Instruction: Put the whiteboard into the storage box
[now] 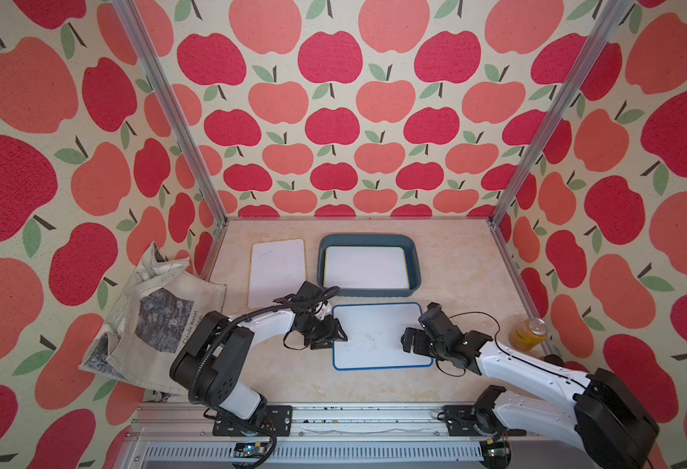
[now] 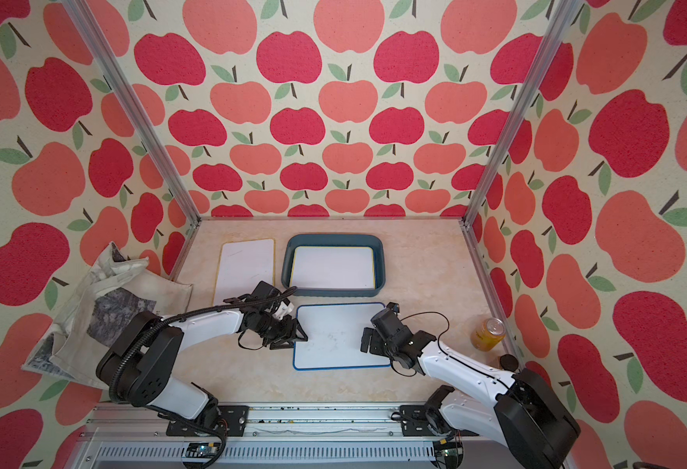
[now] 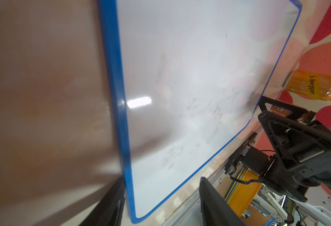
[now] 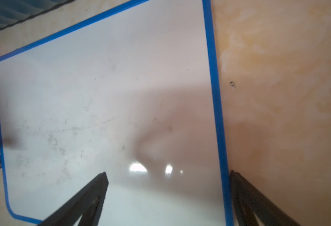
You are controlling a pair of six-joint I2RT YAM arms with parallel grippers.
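Note:
A blue-rimmed whiteboard (image 1: 374,336) lies on the table in front of the grey-blue storage box (image 1: 413,265), which holds another white board (image 2: 332,267). My left gripper is part open at the board's left end, one finger touching the blue edge, the other over the white face. My right gripper is open over the right end, fingers either side of or against that blue edge; whether it grips the edge is unclear.
A yellow-edged board (image 1: 277,265) lies left of the box. A cloth bag (image 1: 163,320) is at far left, an orange can (image 1: 528,334) at right. The table's back right is clear.

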